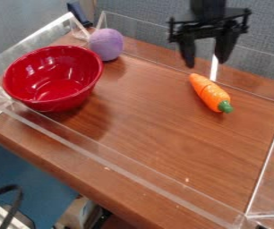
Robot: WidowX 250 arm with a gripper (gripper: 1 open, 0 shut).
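My black gripper [205, 55] hangs at the top right, above and just behind an orange carrot [209, 92] with a green tip lying on the wooden table. Its two fingers are apart with nothing visible between them. A red bowl [54, 77] sits at the left of the table, and a purple round object [106, 44] rests at the back left, beyond the bowl.
Clear plastic walls border the wooden table [146, 161] along the front, back and sides. The middle and front of the table are bare. A grey backdrop stands behind.
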